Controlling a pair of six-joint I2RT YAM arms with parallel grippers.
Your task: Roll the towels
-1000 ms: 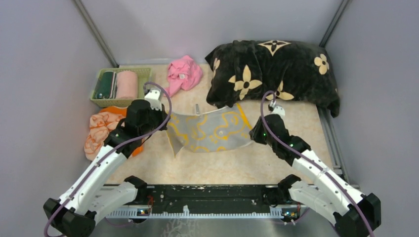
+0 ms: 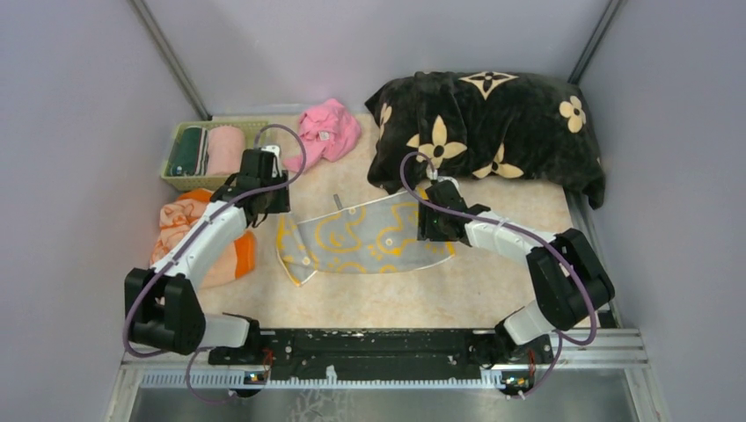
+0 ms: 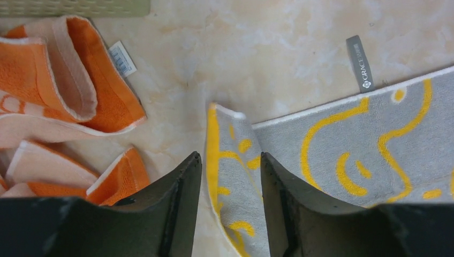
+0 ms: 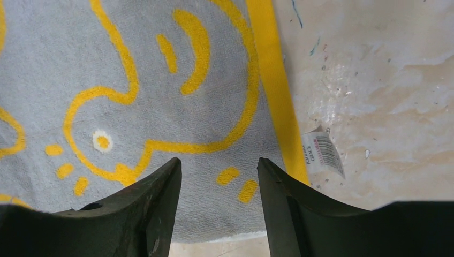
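A grey towel with yellow patterns (image 2: 356, 237) lies spread on the table, its left end (image 3: 235, 176) turned askew with a corner slightly raised. My left gripper is open above that end, with no cloth gripped between its fingers. Over the towel's right end hovers my right gripper, likewise open and empty, close to the yellow border (image 4: 278, 96). An orange towel (image 2: 193, 237) lies crumpled at the left, and a pink towel (image 2: 327, 132) is bunched at the back. In the basket (image 2: 165, 167), a green roll (image 2: 187, 151) rests beside a peach roll (image 2: 225, 149).
A large black pillow with pale flowers (image 2: 493, 127) fills the back right. Bare tabletop (image 2: 378, 303) runs along the front of the grey towel. A grey tag (image 3: 360, 64) and a white barcode label (image 4: 323, 152) stick out from the towel's edges.
The grey towel has come down flat from being held up between both grippers. Both grippers have let go; the left has moved slightly left and back, the right inward over the towel.
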